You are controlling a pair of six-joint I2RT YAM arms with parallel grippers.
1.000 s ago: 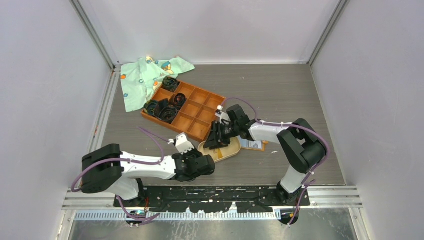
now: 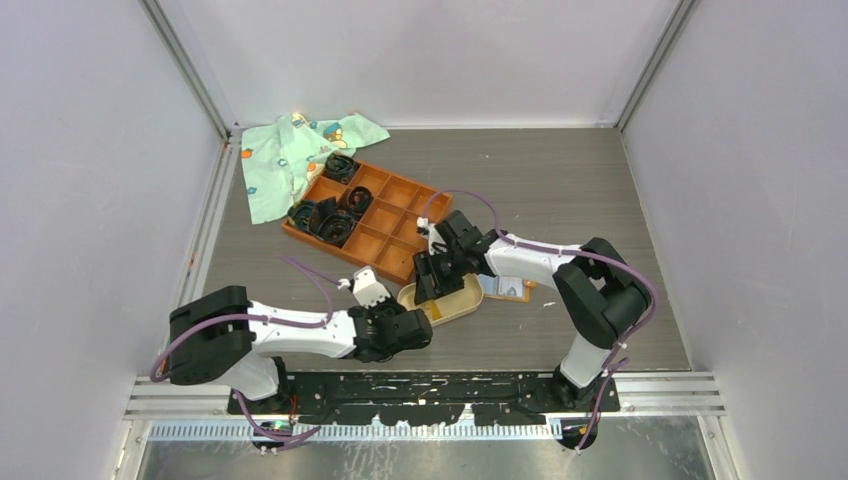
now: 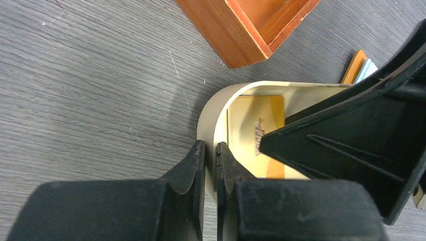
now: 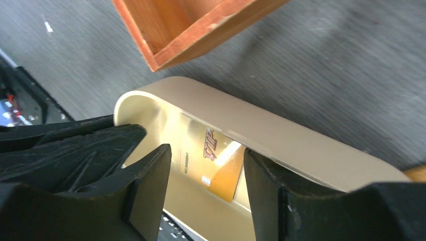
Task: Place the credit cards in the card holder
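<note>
A cream oval tray (image 2: pixel 462 305) stands at the front middle of the table. My left gripper is shut on its left end wall, one finger inside and one outside. A yellow-and-cream card (image 4: pixel 221 165) lies inside the tray, near that end. Over it, my right gripper holds its fingers apart, one on each side of the card; whether they touch it I cannot tell. Right of the tray lies a flat pale-blue item with an orange edge (image 2: pixel 510 288), partly hidden by the arm; I cannot tell whether it is the card holder.
A brown compartment box (image 2: pixel 398 192) stands close behind the tray, with black coils in some compartments. A green patterned cloth (image 2: pixel 270 170) lies at the back left. The table's back right is clear. Both arms meet closely at the tray.
The left gripper has stayed at the tray's end with hardly any movement.
</note>
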